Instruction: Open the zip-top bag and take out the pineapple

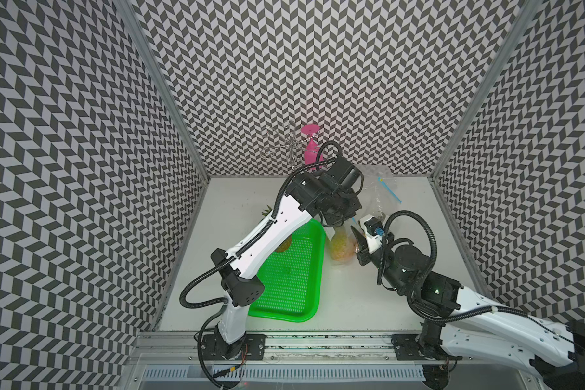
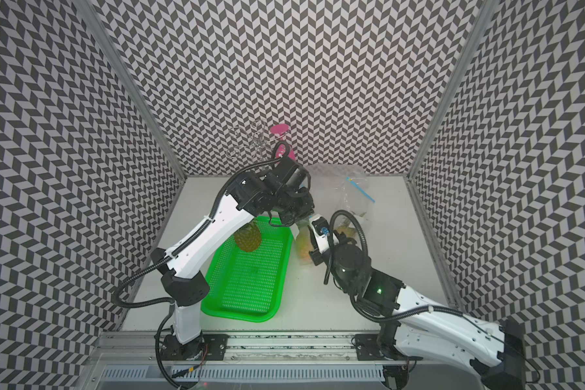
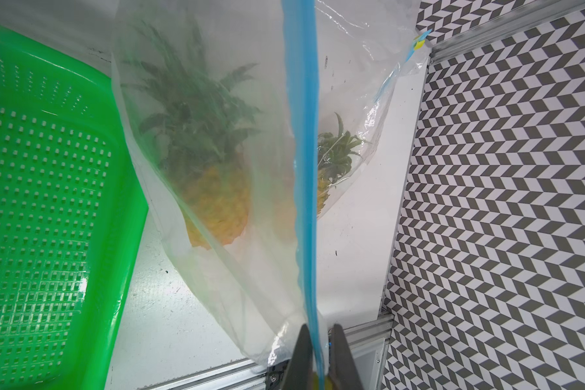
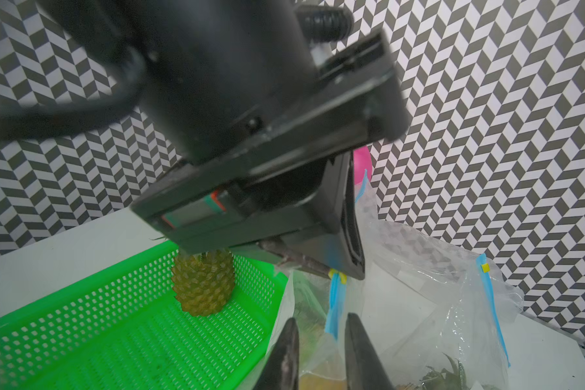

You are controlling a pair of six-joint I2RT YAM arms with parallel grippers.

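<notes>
A clear zip bag (image 3: 227, 286) with a blue zip strip (image 3: 303, 195) holds a pineapple (image 3: 214, 201), right of the green tray. My left gripper is shut on the bag's zip edge, lifting it. Just below it, my right gripper is part open around the hanging blue strip, which shows between and beyond its fingers; contact is unclear. A second bag (image 4: 448, 312) with a pineapple lies behind to the right.
The green tray (image 2: 273, 299) holds a loose pineapple (image 2: 247, 239). Pink and wire objects (image 1: 312, 149) stand at the back. The table's front right is clear.
</notes>
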